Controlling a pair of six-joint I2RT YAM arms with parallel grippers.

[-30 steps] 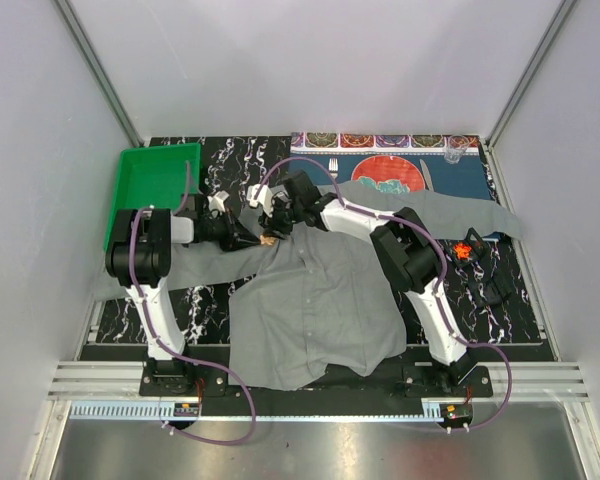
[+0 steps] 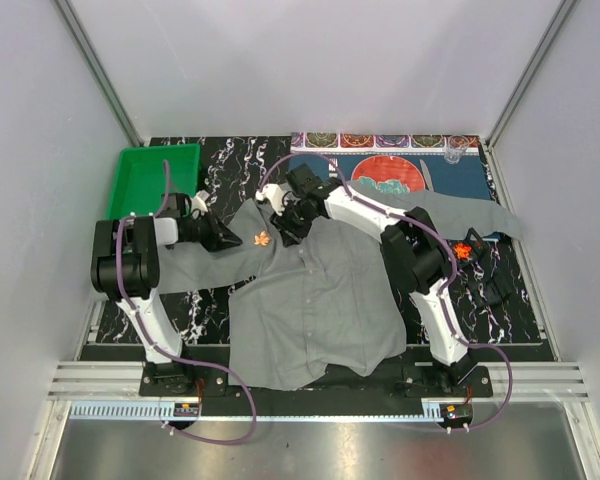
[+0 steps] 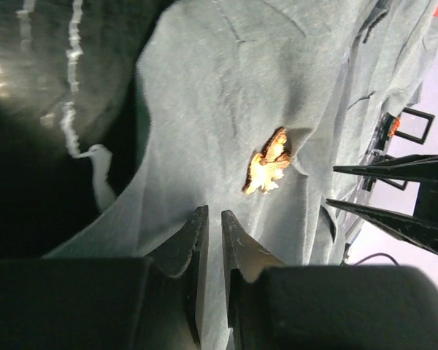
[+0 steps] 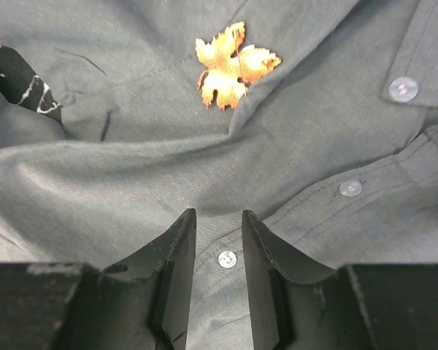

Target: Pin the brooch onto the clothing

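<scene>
A gold leaf-shaped brooch (image 2: 262, 239) (image 3: 267, 166) (image 4: 229, 67) lies on the grey shirt (image 2: 305, 310), left of the button row in the top view. My left gripper (image 2: 224, 240) is just left of the brooch; its fingertips are slightly apart with nothing visible between them. My right gripper (image 2: 288, 238) hovers over the shirt right of the brooch, part open with nothing between its fingers; in the left wrist view its two fingers also show at the right.
A green tray (image 2: 152, 160) stands at back left. A placemat with red plate (image 2: 385, 170), knife and glass (image 2: 456, 149) lies at back right. A dark object (image 2: 495, 290) lies at the right. The black marbled table shows around the cloth.
My left gripper has drawn back leftward from the brooch. My right gripper has moved slightly right and toward the front, leaving the brooch uncovered on the cloth.
</scene>
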